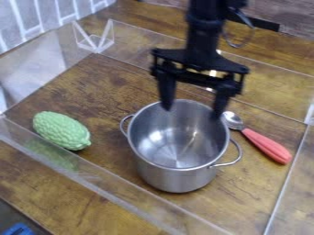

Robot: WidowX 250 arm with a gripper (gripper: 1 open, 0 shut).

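The black gripper (193,101) is blurred and hangs above the back part of a steel pot (178,165), its two fingers spread open with nothing visible between them. The pot stands in the middle of the wooden surface and looks empty. A green bumpy vegetable (61,130) lies to the left of the pot. A spoon with a red handle (267,146) lies to the right of it.
Clear low walls (47,156) surround the work area. The wooden surface (92,92) is free at the back left. A blue object shows at the lower left corner.
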